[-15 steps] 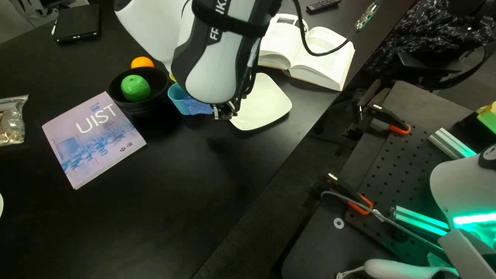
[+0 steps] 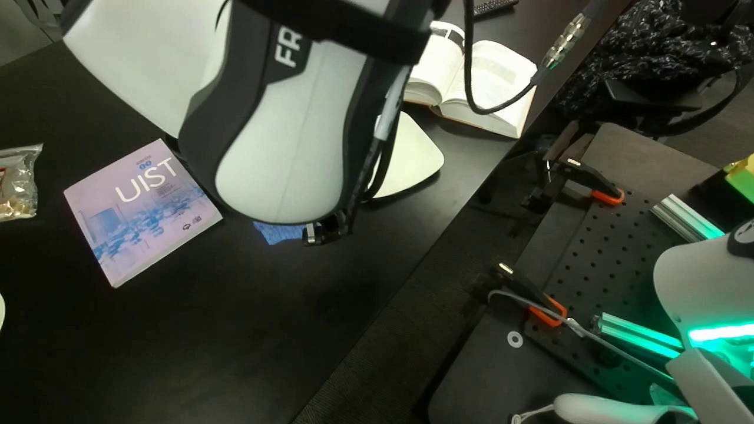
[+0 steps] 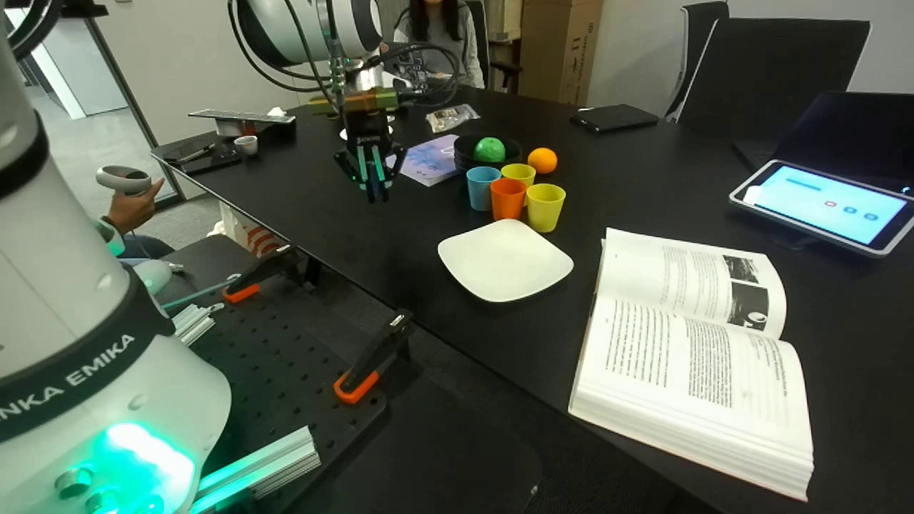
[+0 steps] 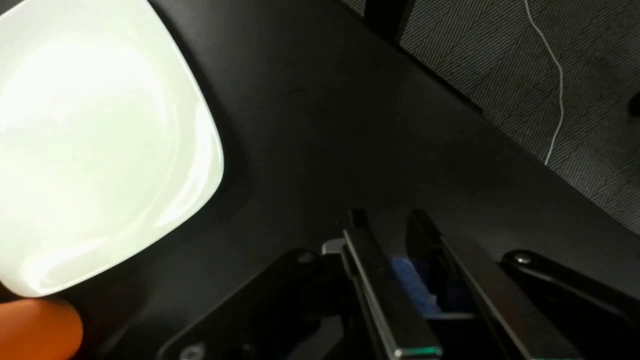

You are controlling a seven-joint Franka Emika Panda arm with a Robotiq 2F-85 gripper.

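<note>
My gripper (image 3: 377, 195) hangs above the dark table with its fingers pointing down, left of the cups. In the wrist view a narrow gap shows between the two fingers of the gripper; I see no object at their tips. A blue patch (image 4: 414, 285) lies farther back between the fingers; what it is I cannot tell. A white plate (image 4: 114, 144) rests on the table, apart from the fingers. Close to the plate stand a blue cup (image 3: 480, 190), an orange cup (image 3: 508, 202) and yellow cups (image 3: 545, 210).
Behind the cups a black bowl (image 3: 467, 155) holds a green fruit (image 3: 489, 150), beside an orange fruit (image 3: 542, 160). An open book (image 3: 685, 334) occupies the near table. A purple book (image 2: 145, 205) lies flat. Bare table stretches along the front edge.
The arm has come down and to the left in exterior view 1, and the blue patch has moved with it. The arm now hides the bowl, fruits and blue cup there.
</note>
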